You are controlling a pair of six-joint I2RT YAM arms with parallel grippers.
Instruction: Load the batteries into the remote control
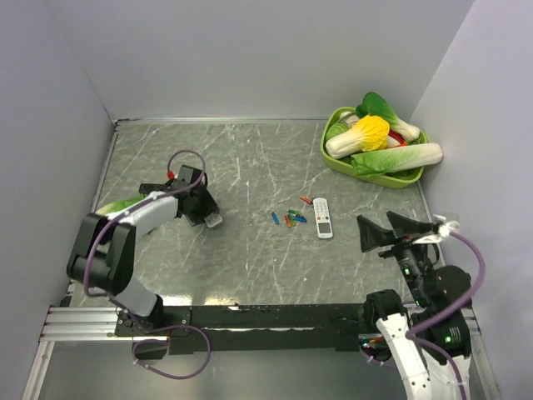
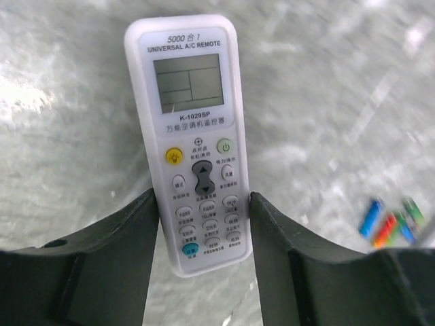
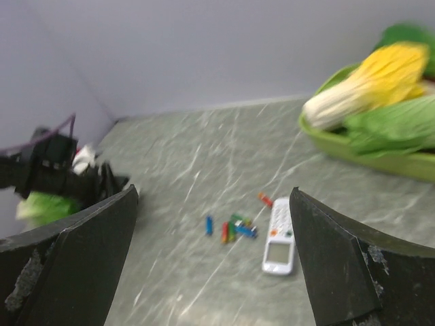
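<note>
My left gripper holds a white A/C remote [image 2: 197, 115] between its fingers, screen and buttons upward, at the left of the table in the top view. A second white remote [image 1: 323, 217] lies face up right of centre. Small coloured batteries [image 1: 287, 220] in blue, red, green and orange lie scattered just left of it, also at the right edge of the left wrist view. My right gripper [image 1: 386, 236] hangs open at the lower right of the table, with nothing between its fingers.
A green basket [image 1: 375, 180] of vegetables fills the back right corner. A green vegetable [image 1: 115, 207] lies behind the left arm at the far left. The front of the grey marble table [image 1: 233, 258] is clear. Walls border the back and both sides.
</note>
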